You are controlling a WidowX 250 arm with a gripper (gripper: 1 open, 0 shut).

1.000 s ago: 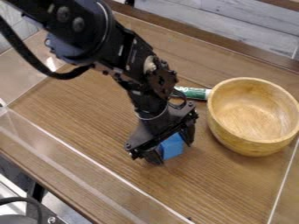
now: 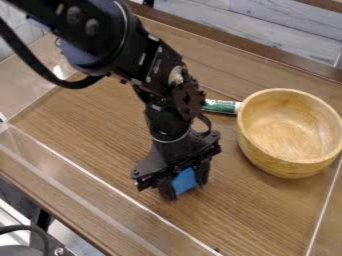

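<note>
My gripper (image 2: 171, 176) is low over the wooden table, centre of the view, its fingers shut around a small blue object (image 2: 186, 181), which is partly hidden by the dark fingers.
A large yellow bowl (image 2: 289, 128) stands at the right. A green-and-white tube (image 2: 222, 106) lies behind the arm, left of the bowl. The table (image 2: 67, 125) is clear on the left and at the front right.
My gripper has shifted slightly left and toward the front, with the blue object between its fingers moving along with it.
</note>
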